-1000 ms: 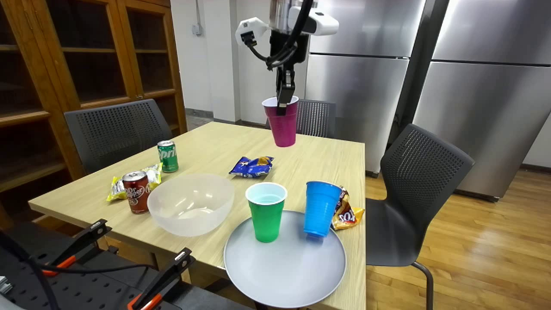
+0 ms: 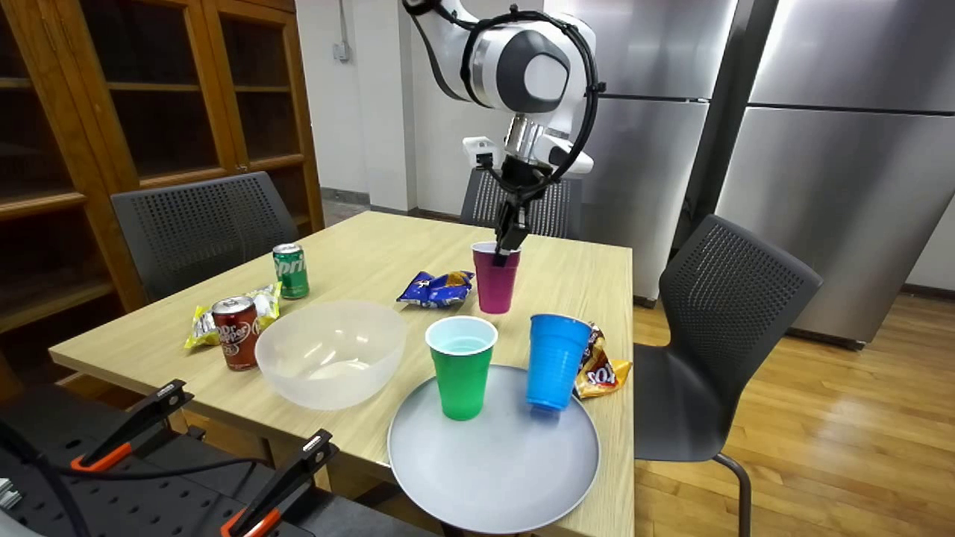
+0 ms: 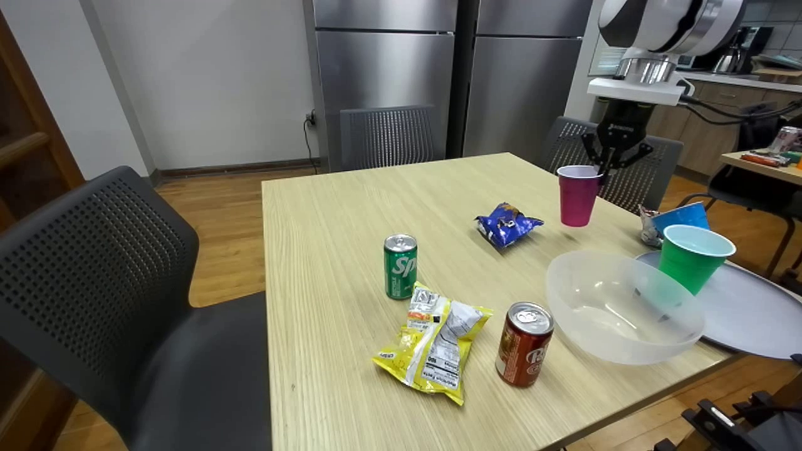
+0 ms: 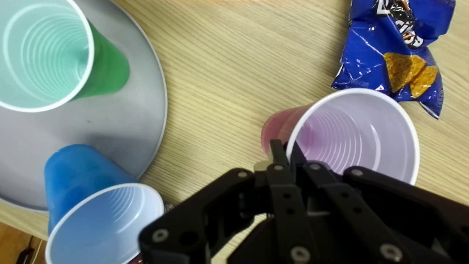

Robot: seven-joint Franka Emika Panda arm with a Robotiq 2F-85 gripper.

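Note:
A magenta cup [image 2: 497, 288] with a white inside is upright behind the plate, its rim pinched by my gripper. One finger lies inside the cup and one outside, as the wrist view shows. In exterior view 2 the cup [image 3: 577, 200] appears slightly above the table, with a faint shadow below it. The green cup [image 2: 462, 371] stands on the grey plate [image 2: 497, 483]. Beside it, at the plate's right side, is the blue cup [image 2: 556, 362], leaning a little. Both are empty in the wrist view.
A blue chip bag [image 2: 436, 289] lies close to the magenta cup. A clear bowl [image 2: 331, 353], a Dr Pepper can [image 2: 236, 333], a Sprite can [image 2: 291, 271] and a yellow bag [image 3: 433, 342] occupy the left. An orange-brown bag [image 2: 604, 376] sits behind the blue cup. The far table is clear.
My gripper has come down and away from the plate with the magenta cup in it. The cup was higher and nearer the plate. The other objects have not moved.

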